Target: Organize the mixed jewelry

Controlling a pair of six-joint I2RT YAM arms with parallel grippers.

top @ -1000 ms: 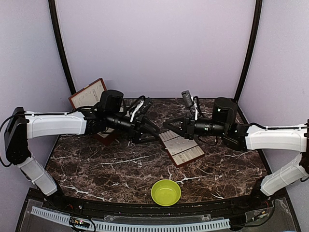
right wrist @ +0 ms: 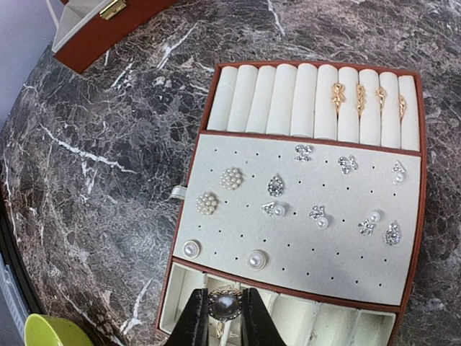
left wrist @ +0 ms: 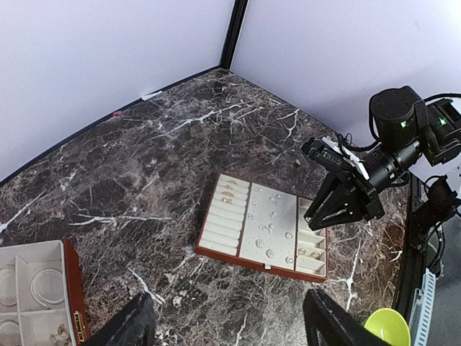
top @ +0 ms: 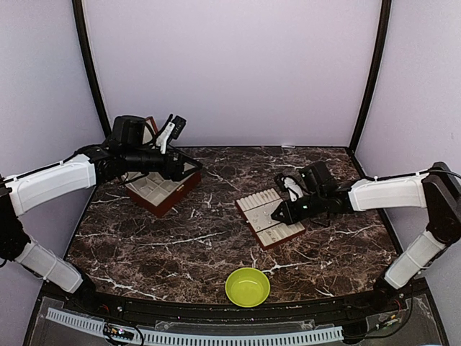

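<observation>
Between the fingertips of my right gripper is a ring with a large round silvery head [right wrist: 225, 304], and the fingers are shut on it. The gripper hangs over the tray's row of open compartments, near its left end. The jewelry tray [right wrist: 194, 162] has red-brown edges and a white earring panel with pearl and crystal studs [right wrist: 275, 186]. Several gold pieces [right wrist: 360, 99] sit in its roll section. My left gripper stands open and empty, near the jewelry box [top: 186, 189] at the left.
A lime-green bowl [top: 247, 287] stands at the front middle, empty in the top view. The box's compartments hold bracelets [left wrist: 47, 287]. Bare dark marble tabletop [top: 205, 231] lies between box and tray.
Both grippers began close together near the middle. The left one has drawn back left toward the box, while the right one has gone right and lower over the tray.
</observation>
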